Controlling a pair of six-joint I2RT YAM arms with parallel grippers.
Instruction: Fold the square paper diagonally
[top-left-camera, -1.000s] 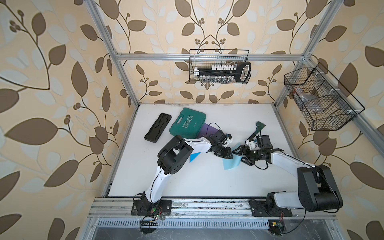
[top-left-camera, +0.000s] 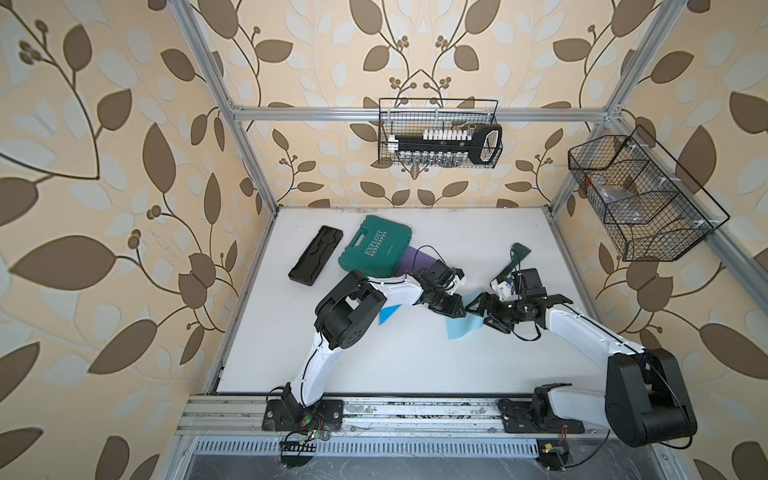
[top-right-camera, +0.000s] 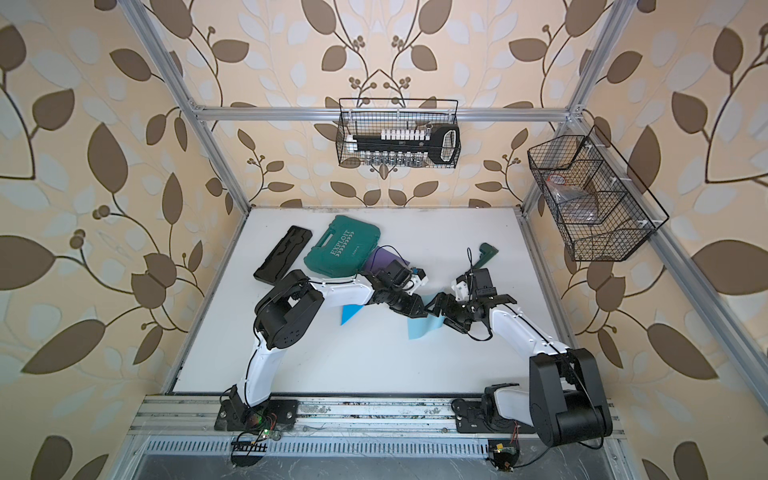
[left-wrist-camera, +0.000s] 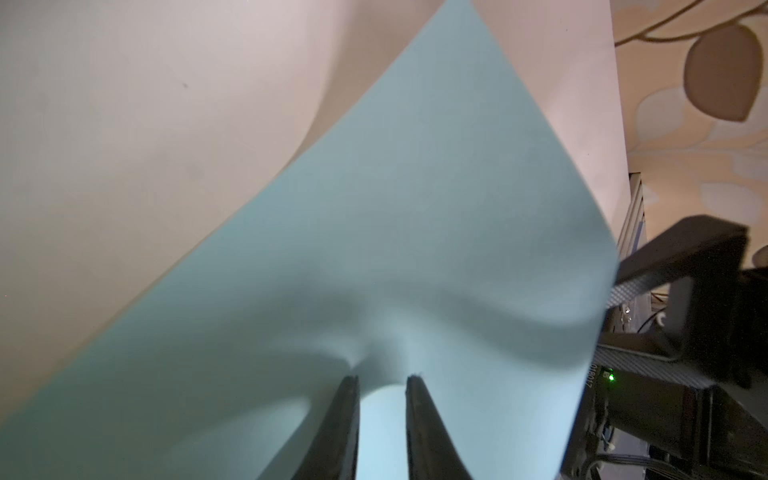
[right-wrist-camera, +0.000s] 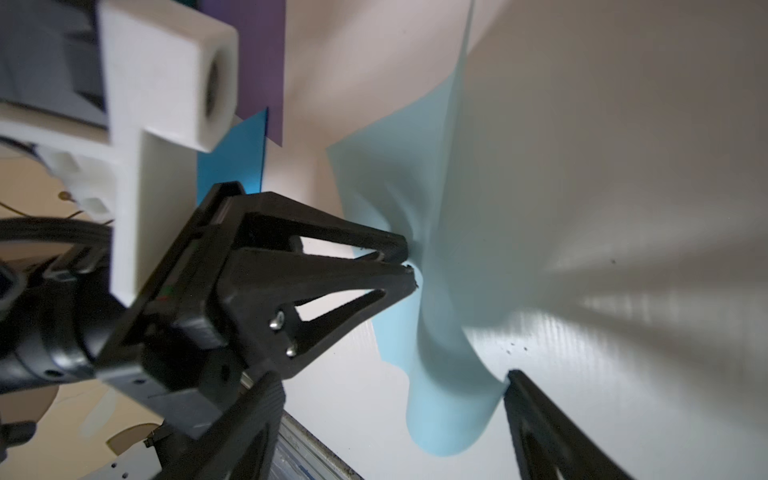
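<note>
The light blue paper (top-left-camera: 461, 327) lies right of table centre, curled up along one side in the right wrist view (right-wrist-camera: 444, 376). My left gripper is part open, fingertips down at the paper, as the left wrist view shows; whether paper is between them is unclear. My right gripper stands open at the curled side; the paper's edge reaches one finger. The two grippers are close together over the paper.
A darker blue sheet (top-left-camera: 388, 313) and purple sheet (top-right-camera: 380, 257) lie left and behind, near a teal case (top-left-camera: 376, 244). A black case (top-left-camera: 316, 254) is at back left, a dark green tool (top-left-camera: 512, 260) at back right. The front table is clear.
The right arm shifted slightly over the last second, its elbow moving outward and toward the front a little. The left arm looks unchanged, and the paper's visible shape differs only slightly.
</note>
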